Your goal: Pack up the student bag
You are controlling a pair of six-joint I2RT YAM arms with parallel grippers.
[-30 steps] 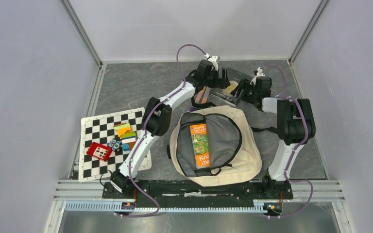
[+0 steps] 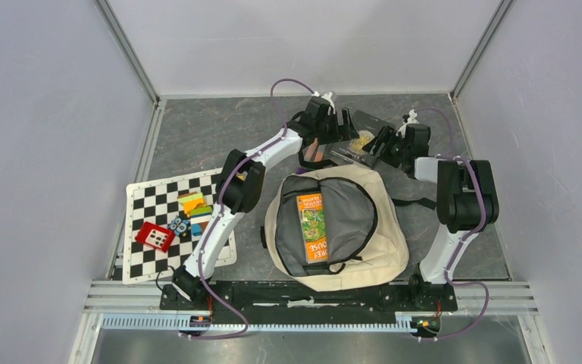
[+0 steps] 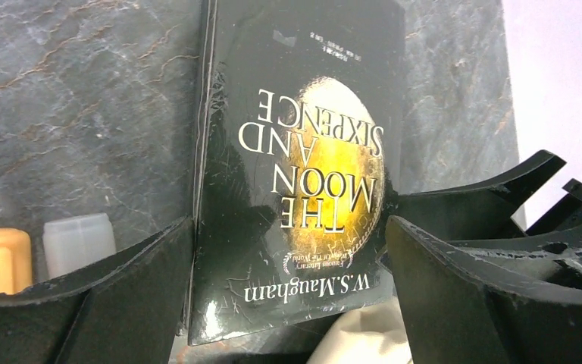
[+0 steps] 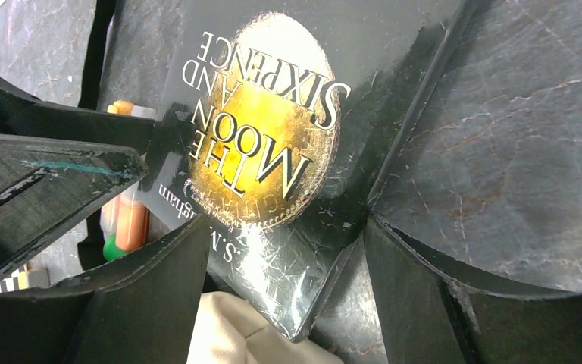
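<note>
A black book, The Moon and Sixpence (image 3: 235, 258), is lying cover up on the grey table just behind the bag. My left gripper stands open, its two fingers on either side of the book's width. From the right, my right gripper is open too, with the book's near corner between its fingers. Neither is clamped on it. The beige bag (image 2: 383, 239) lies open at the front, its grey inside showing. An orange book (image 2: 313, 227) rests in it.
Orange and white tubes (image 4: 130, 220) lie beside the black book, behind the bag. A black strap (image 2: 415, 202) runs right of the bag. At left, a checkered board (image 2: 155, 193) carries a red case (image 2: 155, 236) and small coloured items. The table's back left is clear.
My right gripper has shifted slightly right and toward the front. The left gripper has come slightly toward the bag. Both stay open around the black book, which has shifted slightly at most.
</note>
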